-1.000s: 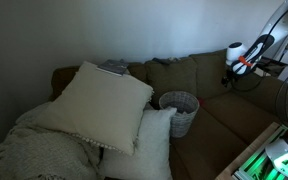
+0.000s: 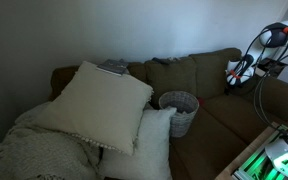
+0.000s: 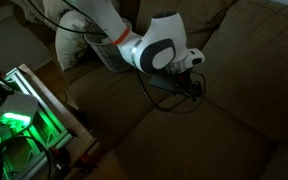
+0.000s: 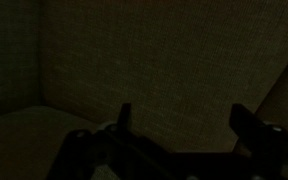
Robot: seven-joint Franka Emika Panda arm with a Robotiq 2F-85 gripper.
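Observation:
In the wrist view, the two dark fingers of my gripper stand well apart, open, with nothing seen between them. Behind them is dim brown sofa fabric (image 4: 169, 65). The second exterior view has the white and black hand (image 3: 164, 45) over the brown sofa seat (image 3: 174, 140), close to the backrest. It is too dark there to tell whether the fingertips touch the cushion. From the first exterior view, the hand (image 2: 234, 70) appears small at the sofa's far right end.
A woven basket (image 2: 179, 118) stands on the sofa, left of the arm. Large pale pillows (image 2: 96, 105) and a light blanket (image 2: 34, 150) fill the left side. The seat between the basket and the hand looks mostly clear. A green-lit robot base (image 3: 19, 140) stands in front.
The hand has moved steadily lower in the first exterior view, down towards the sofa's seat. The basket and pillows have stayed where they were.

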